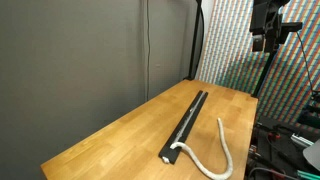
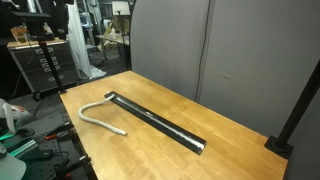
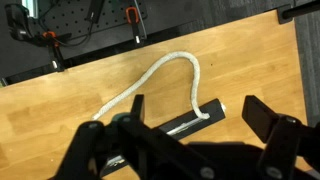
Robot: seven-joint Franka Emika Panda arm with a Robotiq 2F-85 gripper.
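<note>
A white cord [image 1: 226,160] lies in a bend on the wooden table, also visible as a curved cord [image 2: 82,115] in the second exterior view. One end rests at the near end of a long black channel [image 1: 183,130]; the other lies loose on the wood. In the wrist view, the cord [image 3: 148,77] arches above the channel [image 3: 185,124], which is partly covered by the fingers. A pale line runs along part of the channel [image 2: 158,122]. My gripper is open high above the table, its dark fingers wide apart with nothing held.
Bare wood on the table [image 2: 210,115] surrounds the channel. A grey partition [image 1: 75,75] stands behind it, and a black post [image 2: 298,100] rises at one edge. Cables and hardware [image 3: 90,25] sit beside the table on the robot's side.
</note>
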